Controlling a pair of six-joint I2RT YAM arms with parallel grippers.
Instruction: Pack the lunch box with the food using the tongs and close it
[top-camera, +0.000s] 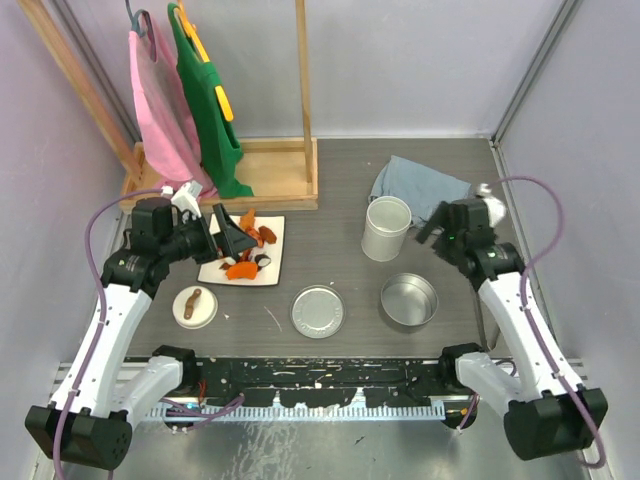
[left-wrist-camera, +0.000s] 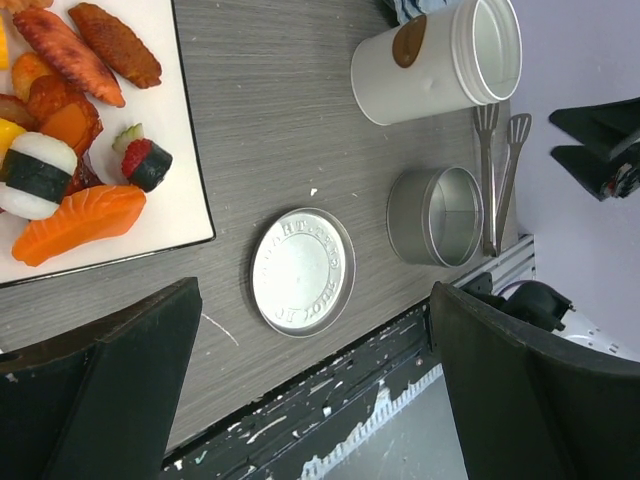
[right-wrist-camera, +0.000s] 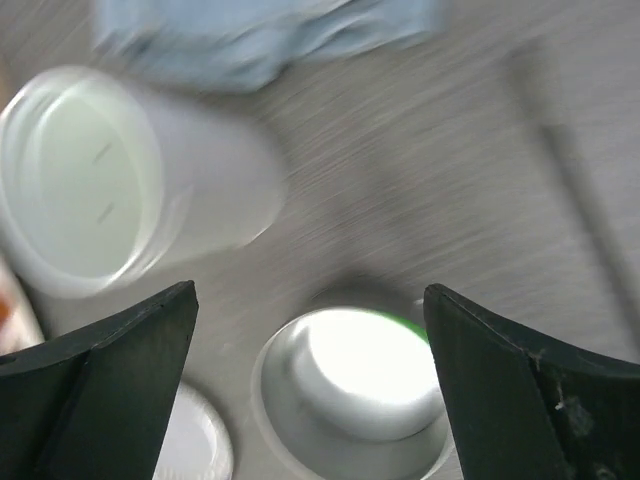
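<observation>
A round metal lunch box (top-camera: 409, 299) stands empty on the table, to the right of its round metal lid (top-camera: 318, 311); both also show in the left wrist view. Assorted food pieces (top-camera: 240, 270) lie on a white rectangular plate (top-camera: 262, 278). My left gripper (top-camera: 233, 238) hangs over that plate, open and empty. Above the table on the right, my right gripper (top-camera: 430, 232) is open with nothing between its fingers. In the right wrist view the box (right-wrist-camera: 350, 400) appears just beyond the fingertips, apart from them, and the picture is blurred.
A white cylindrical canister (top-camera: 386, 229) stands behind the box, with a folded blue cloth (top-camera: 420, 190) at the back. Metal utensils (left-wrist-camera: 500, 170) lie to the box's right. At left is a round white lid with a brown handle (top-camera: 194, 307). Aprons (top-camera: 205, 110) hang from a wooden rack.
</observation>
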